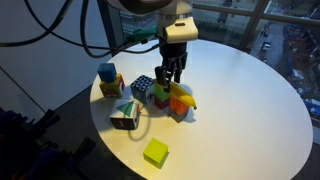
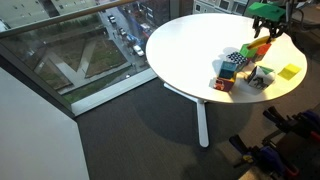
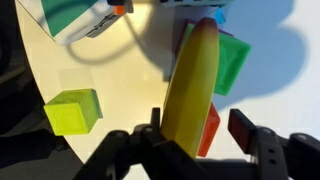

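A yellow banana (image 3: 192, 85) lies slanted across blocks, over a green block (image 3: 230, 62) and next to a red block (image 3: 209, 130). My gripper is directly above it, with its fingers apart on either side of the banana's near end. That end lies closer to the left finger (image 3: 150, 145), and a gap shows toward the right finger (image 3: 245, 130). Whether either finger touches the banana cannot be made out. From outside, the banana (image 1: 183, 95) shows just below the gripper, partly over the red block (image 1: 179, 108).
A yellow-green block (image 1: 156, 152) sits alone toward the near edge. To the left are a white patterned block (image 1: 126, 115), a checkered block (image 1: 143, 88) and a blue block (image 1: 107, 72) stacked on another. The white table (image 1: 250, 110) is clear on the right.
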